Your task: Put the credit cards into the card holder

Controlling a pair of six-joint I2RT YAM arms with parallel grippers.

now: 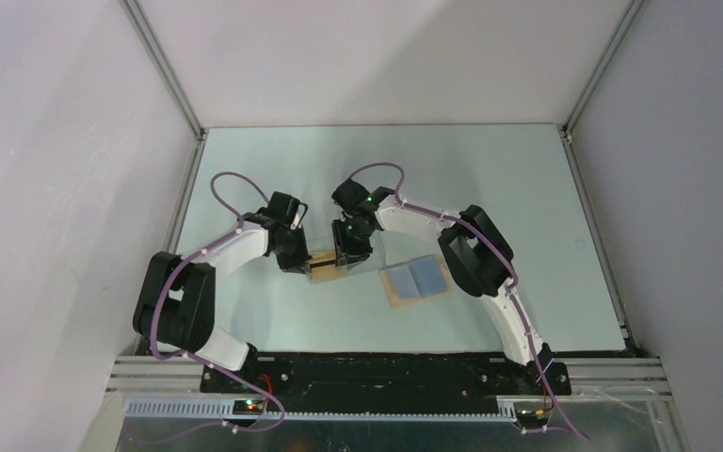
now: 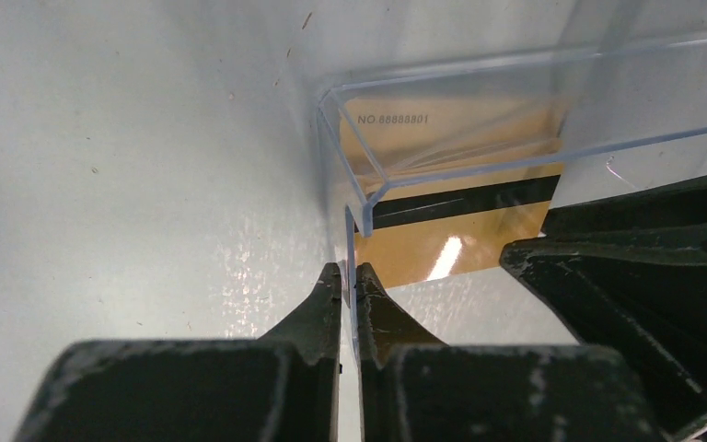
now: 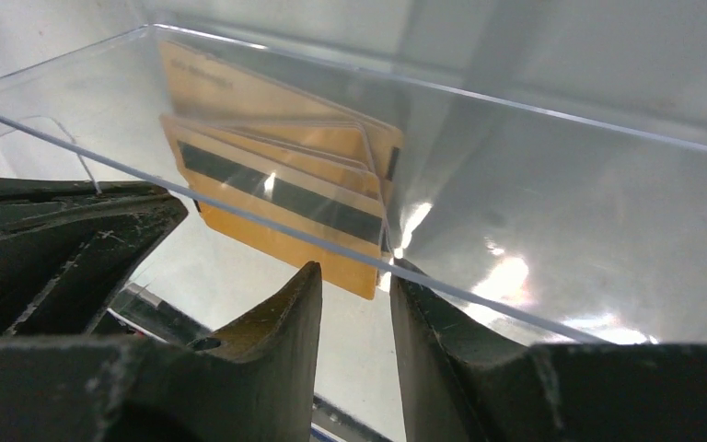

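A clear plastic card holder [image 2: 654, 87] lies mid-table with gold cards [image 2: 451, 244] inside its left section, one showing a black stripe. My left gripper is at the holder's left end, its fingertips closed around the clear end wall. My right gripper [image 1: 344, 247] is over the holder beside the cards; in the right wrist view its fingertips [image 3: 304, 295] have a gap between them, at the holder's near edge. In the left wrist view its dark body reaches in from the right, by the cards.
Two blue-grey cards [image 1: 414, 278] on a tan backing lie right of the holder, below my right arm. The back and front of the table are mostly clear.
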